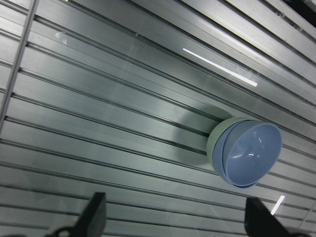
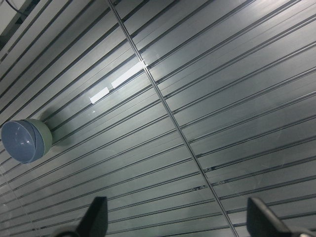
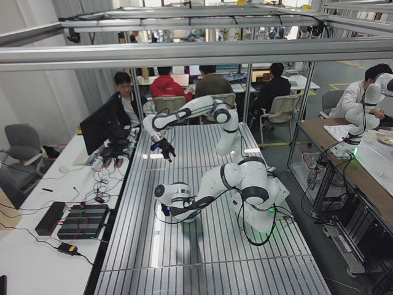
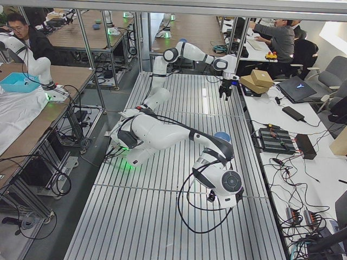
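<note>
A stack of blue bowls (image 1: 249, 155) inside a pale green bowl (image 1: 215, 138) rests on the slatted metal table (image 1: 98, 148). In the camera right view the blue bowl (image 4: 222, 136) is partly behind the near arm. In the right wrist view the stack (image 2: 19, 141) lies at the left. One gripper (image 3: 166, 152) hangs over the table's far part, apart from the bowls. The near arm's gripper is mostly hidden in both camera views. The wrist views show the fingertips of my left gripper and my right gripper wide apart, nothing between them.
The table is otherwise clear around the arms. A side desk (image 3: 37, 264) with electronics and cables runs along one side; another arm (image 3: 362, 123) stands at a neighbouring table. People sit beyond the frame posts.
</note>
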